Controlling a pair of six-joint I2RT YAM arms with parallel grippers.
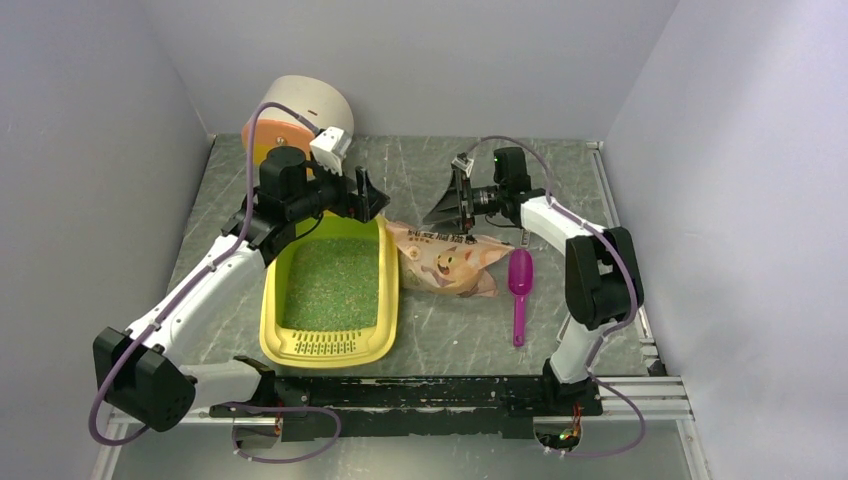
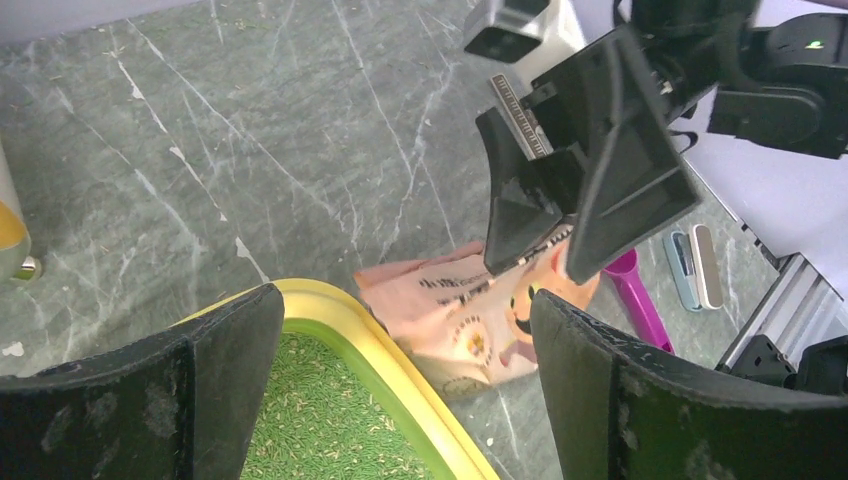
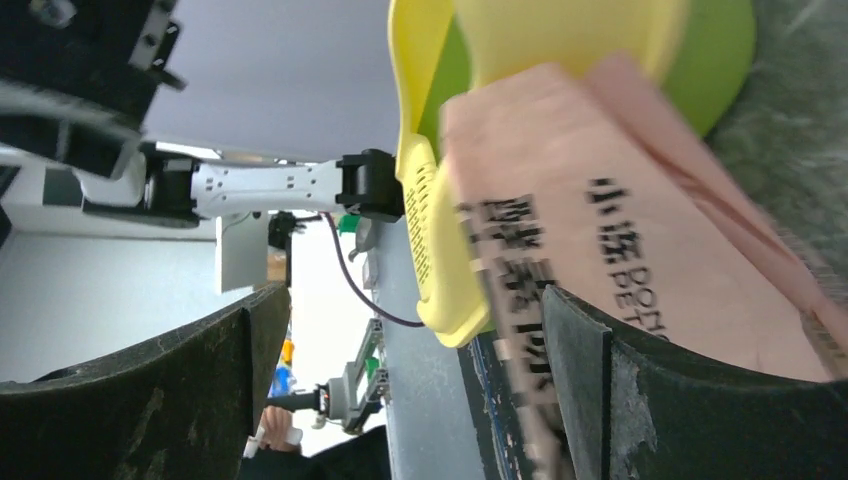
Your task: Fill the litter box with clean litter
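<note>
The yellow litter box holds green granules. A pink printed litter bag lies against its right side; in the right wrist view its lettered top fills the space just ahead of my right gripper. That gripper is open above the bag's upper edge, holding nothing. My left gripper is open over the box's back right corner, nothing between its fingers. A magenta scoop lies right of the bag.
A white and orange container stands at the back left. Grey walls enclose the worktop. The worktop is clear at the back middle.
</note>
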